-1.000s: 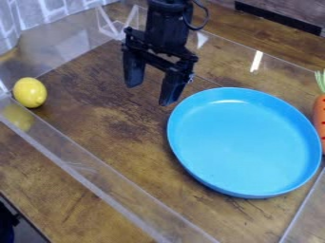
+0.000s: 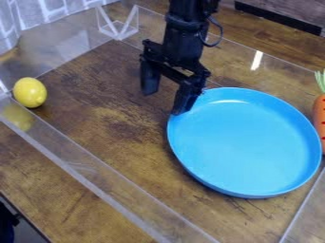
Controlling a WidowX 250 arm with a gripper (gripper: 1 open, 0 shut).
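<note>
The black gripper (image 2: 170,93) hangs over the wooden board at the upper middle, its two fingers spread apart and pointing down, with no object seen between them. Its right finger reaches down to the upper left rim of a large blue plate (image 2: 242,142); whether it touches the plate is not clear. A yellow lemon-like object (image 2: 29,92) lies at the far left. An orange carrot-like object (image 2: 318,115) with a green top is cut off at the right edge.
Clear plastic walls (image 2: 118,190) border the wooden surface (image 2: 108,133). The middle and lower left of the board are bare.
The gripper has shifted right and slightly down, toward the blue plate's rim, and appears turned a little. The plate and other objects look unmoved.
</note>
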